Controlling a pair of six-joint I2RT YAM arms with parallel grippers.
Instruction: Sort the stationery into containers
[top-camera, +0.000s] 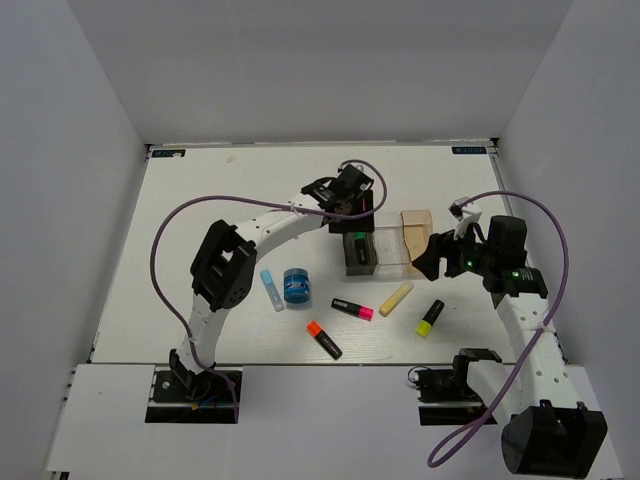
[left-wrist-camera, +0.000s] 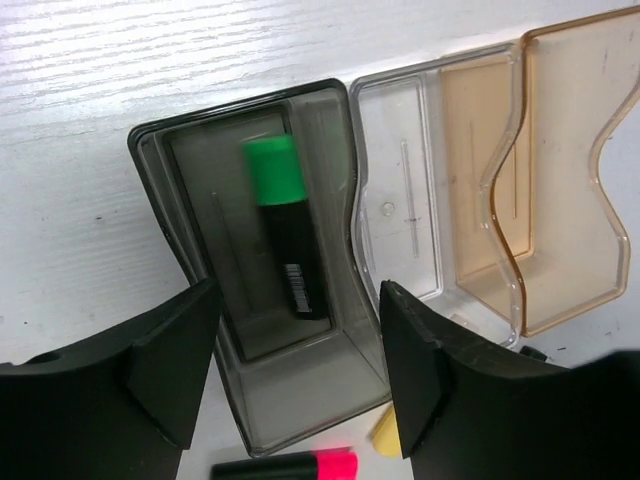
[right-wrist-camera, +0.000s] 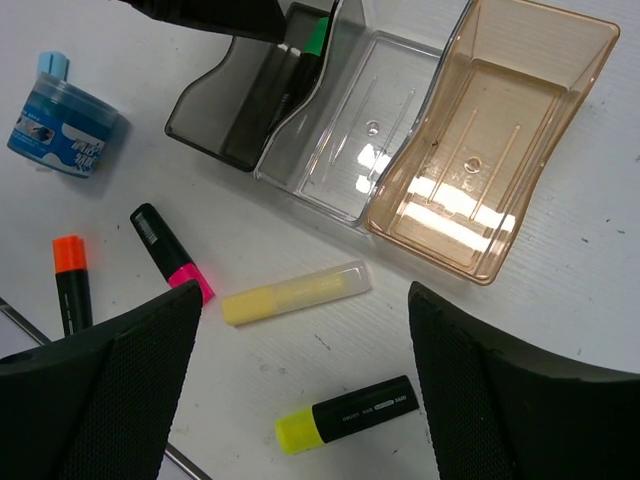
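Observation:
A green-capped black highlighter (left-wrist-camera: 291, 240) lies in the dark grey container (left-wrist-camera: 245, 405). Above that container, my left gripper (top-camera: 355, 225) is open with nothing between its fingers. To its right come the clear container (right-wrist-camera: 357, 150) and the amber container (right-wrist-camera: 480, 150). Loose on the table are a pink-capped highlighter (top-camera: 352, 309), an orange-capped highlighter (top-camera: 324, 340), a yellow-capped highlighter (top-camera: 430, 318), a glue stick (right-wrist-camera: 297, 293), a light blue stick (top-camera: 271, 290) and a blue jar (top-camera: 296, 286). Right of the amber container, my right gripper (top-camera: 430, 272) hangs open and empty.
The three containers stand side by side near the table's middle. Free white table (top-camera: 215, 175) lies behind and to the left. The table's dark front edge crosses the lower left of the right wrist view.

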